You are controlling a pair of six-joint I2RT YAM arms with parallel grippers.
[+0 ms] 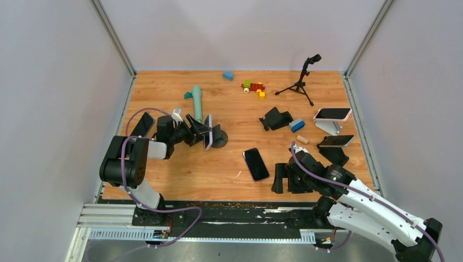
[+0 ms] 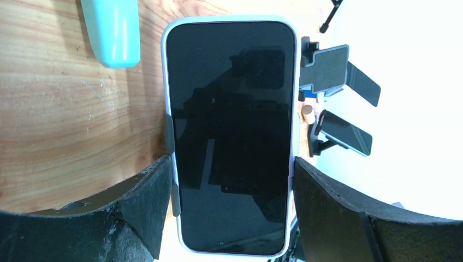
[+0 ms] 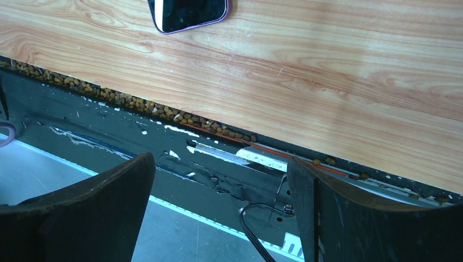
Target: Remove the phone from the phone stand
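Note:
A phone in a pale lilac case stands on a round-based dark phone stand at the left of the table. My left gripper is at its screen side. In the left wrist view the phone fills the middle, between the open fingers of the left gripper; their tips are at its two long edges. Dark stand lips show along one edge. My right gripper is open over the table's front edge with nothing between its fingers.
Close behind the phone lies a turquoise bar. Another phone lies flat in the front middle, and a further one is at the far left. On the right are more stands, a blue block and a tripod.

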